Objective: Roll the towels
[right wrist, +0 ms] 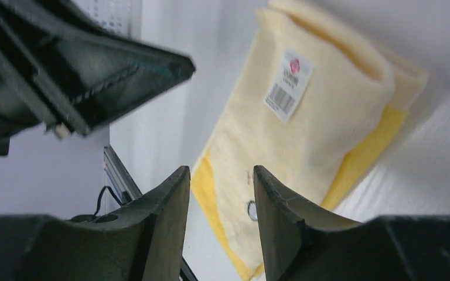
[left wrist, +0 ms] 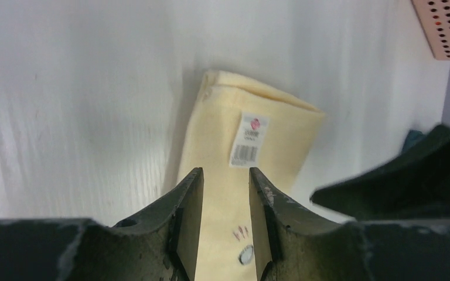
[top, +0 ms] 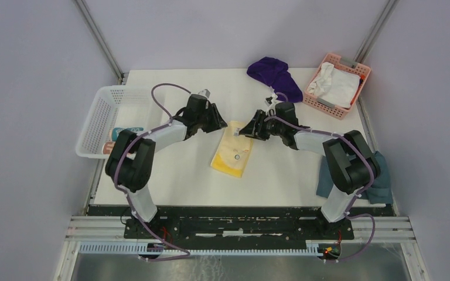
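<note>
A yellow towel, folded into a long strip with a white label on its paler face, lies at the middle of the table. Its far end looks raised in the right wrist view, with a fold standing off the layer below. My left gripper hovers beside the towel's far left corner, its fingers parted with nothing between them. Over on the far right side, my right gripper is close to the towel, and its fingers stand apart, empty.
Rolled towels lie in a white basket at the left. A purple cloth and a pink basket with white cloths occupy the back right. A blue-grey towel rests at the right edge. Table in front is clear.
</note>
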